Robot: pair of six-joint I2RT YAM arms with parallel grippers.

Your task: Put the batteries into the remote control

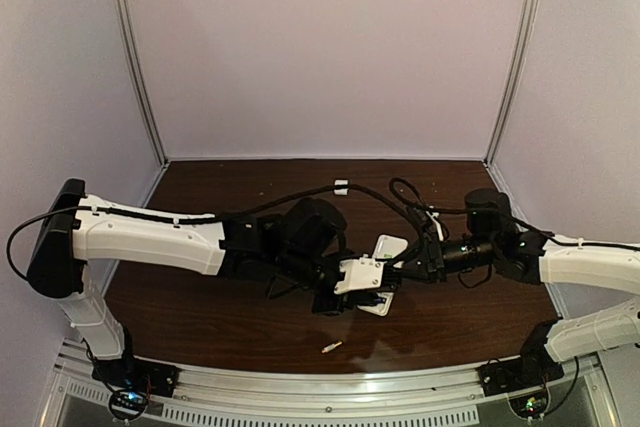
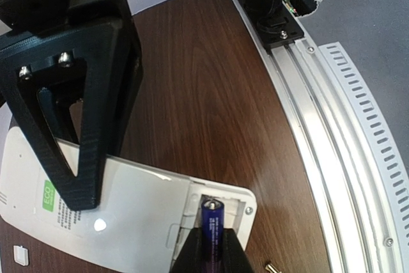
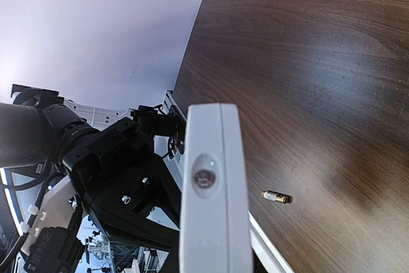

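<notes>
A white remote is held above the table by my right gripper, which is shut on it; in the right wrist view the remote fills the lower middle, edge-on. Its battery compartment is uncovered. My left gripper is shut on a blue battery, whose top end stands over that compartment; whether it touches inside I cannot tell. A second battery lies loose on the table, toward the front.
A small white piece, possibly the battery cover, lies on the wooden table at the back. The front rail runs along the near edge. Both sides of the table are largely clear.
</notes>
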